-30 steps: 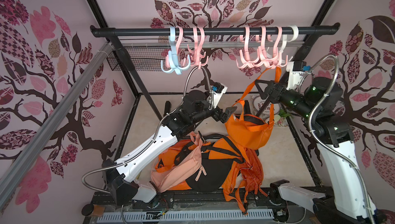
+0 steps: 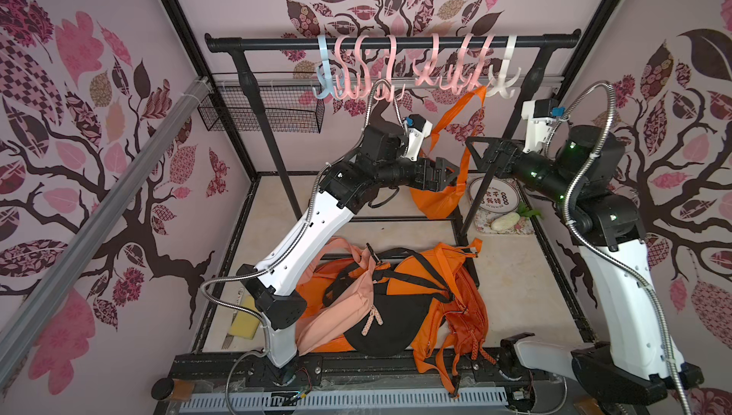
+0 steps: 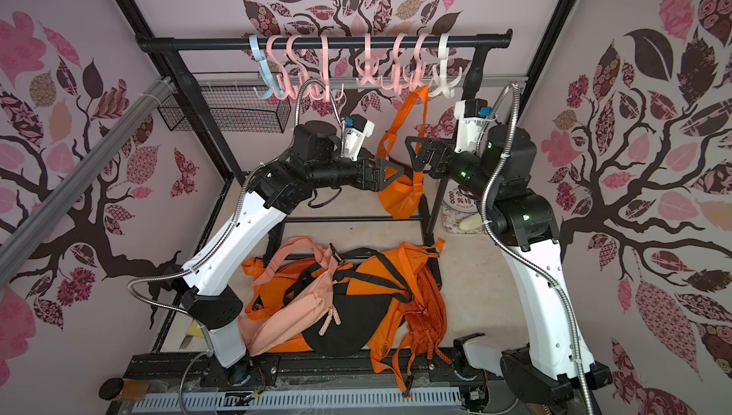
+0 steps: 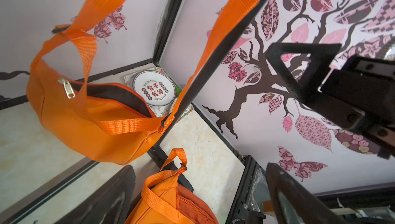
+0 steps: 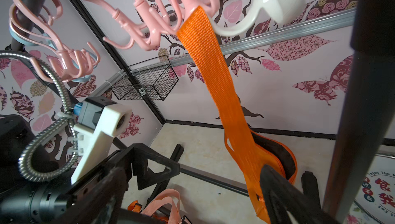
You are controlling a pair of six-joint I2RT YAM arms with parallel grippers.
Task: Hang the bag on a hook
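The orange bag (image 3: 400,200) (image 4: 84,121) hangs by its strap (image 5: 212,71) from the hook row near the white hook (image 2: 504,71); the exact prong is unclear. Pink hooks (image 3: 367,64) share the rail. My left gripper (image 2: 440,174) (image 3: 382,174) is open beside the bag's strap, to its left in the top views. My right gripper (image 2: 488,154) (image 3: 421,154) is open on the strap's other side. Neither visibly holds anything.
A pile of orange and pink bags (image 2: 411,300) lies on the floor below. A black post (image 5: 345,133) stands close to my right gripper. A wire basket (image 5: 144,88) is at the back left, and a round plate (image 4: 152,88) at the back right.
The bag has swung back and appears higher and farther from view, along with the hooks. My left gripper has moved up and right; my right gripper has moved slightly left and up.
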